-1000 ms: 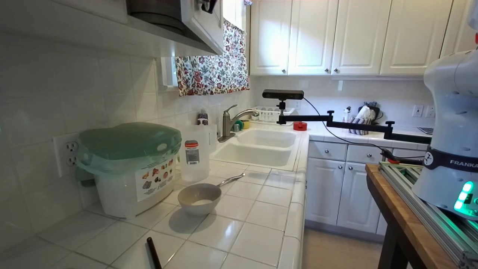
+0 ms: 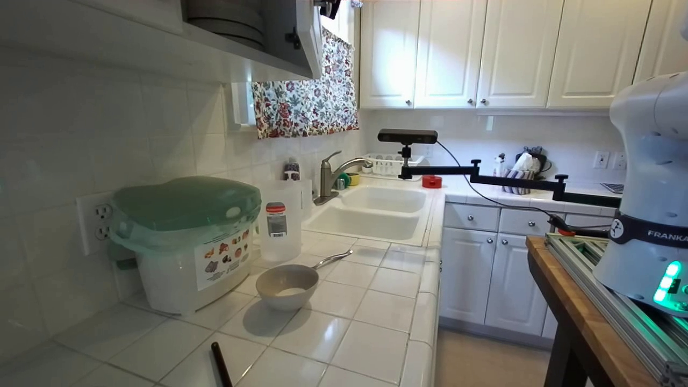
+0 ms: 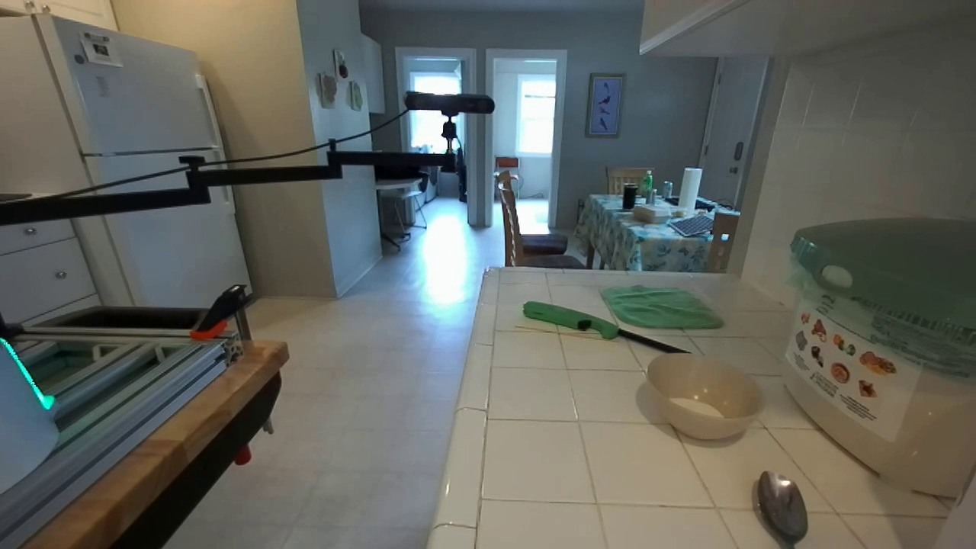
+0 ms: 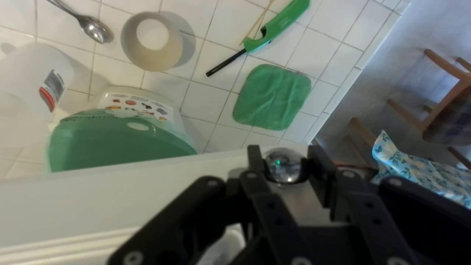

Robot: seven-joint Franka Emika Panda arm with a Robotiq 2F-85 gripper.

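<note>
Up at the wall cabinet, the white door [image 2: 313, 48] stands swung open, seen nearly edge-on in exterior view 1. Grey plates [image 2: 226, 22] are stacked inside the cabinet. In the wrist view, my gripper is shut on a shiny round metal knob [image 4: 284, 170], one black finger on each side of it. Only a dark bit of the gripper [image 2: 329, 7] shows beside the door at the top of exterior view 1. Exterior view 2 does not show the gripper.
Below, the tiled counter carries a green-lidded bin [image 2: 187, 238], a clear jug [image 2: 280, 226], a beige bowl [image 3: 704, 398], a spoon [image 3: 782, 508], a green lighter [image 3: 567, 317] and a green cloth [image 3: 660, 306]. Open floor lies beside the counter.
The cabinet door has swung further open, baring more of the plates inside. At the door, the visible part of the gripper has shifted right in exterior view 1. Counter items stayed put.
</note>
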